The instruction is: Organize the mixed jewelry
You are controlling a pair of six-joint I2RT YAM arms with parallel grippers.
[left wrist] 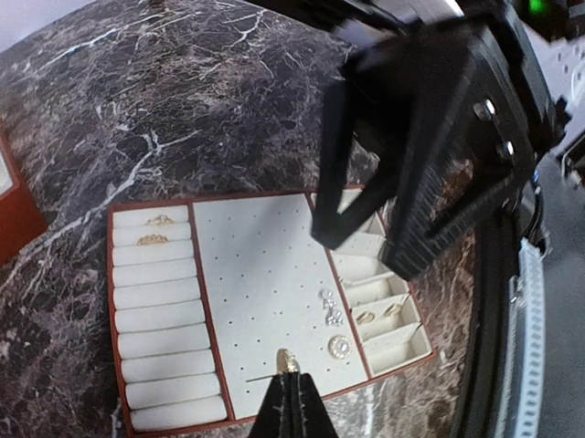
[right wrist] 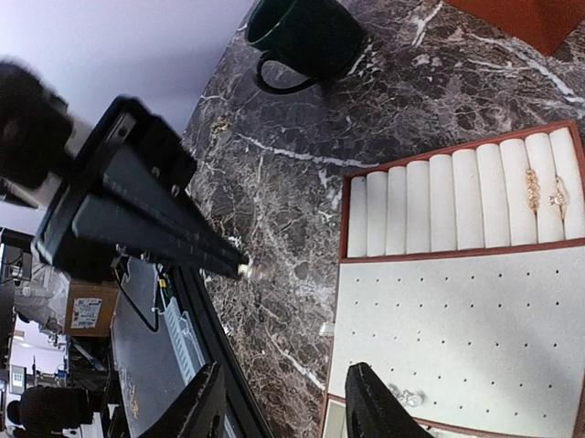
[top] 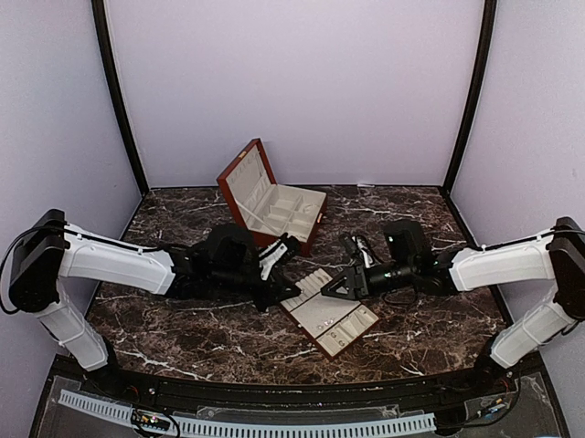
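A jewelry tray [top: 320, 309] lies mid-table, with ring rolls, a flat white board [left wrist: 256, 274] and small compartments [left wrist: 393, 347]. Small rings sit on two rolls and in compartments. Earrings [left wrist: 334, 307] and a round piece [left wrist: 339, 347] lie on the board. My left gripper is shut above the tray; a small gold piece shows at its tip, whether held I cannot tell. My right gripper is open over the tray's edge, nothing seen between its fingers.
An open red jewelry box [top: 292, 210] stands behind the tray. A dark mug [right wrist: 297, 41] is to the left of the tray. The marble table is clear at the front left and right.
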